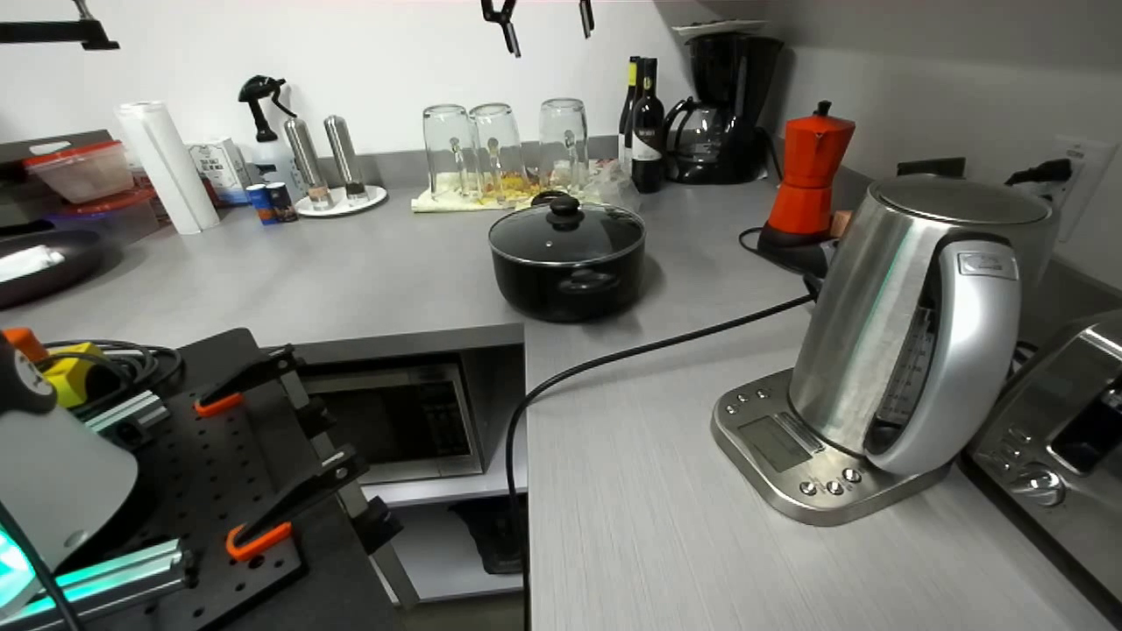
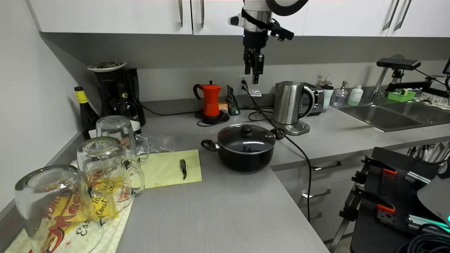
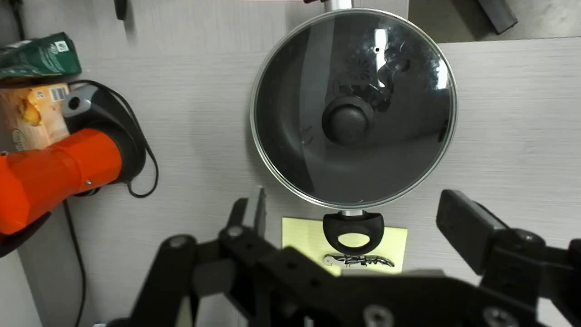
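A black pot [image 1: 568, 275] with a glass lid [image 2: 246, 139] stands on the counter's corner. The lid's round black knob [image 3: 348, 121] shows in the wrist view. High above the counter, my gripper [image 2: 252, 76] points down, its fingers wide apart and nothing between them. Seen from the wrist, the gripper has one finger to each side of the pot's near handle [image 3: 354, 231], well above it. A dark corkscrew-like tool [image 2: 183, 168] lies on a yellow cloth [image 2: 162, 170] beside the pot. In exterior view 1 only the fingertips enter at the top edge.
Upturned glass mugs [image 2: 105, 164] stand left of the cloth. An orange moka pot [image 2: 211, 100], a steel kettle [image 2: 289, 103] and a coffee maker [image 1: 726, 105] line the wall side. A black cable [image 1: 652, 345] crosses the counter. Open counter lies in front of the mugs.
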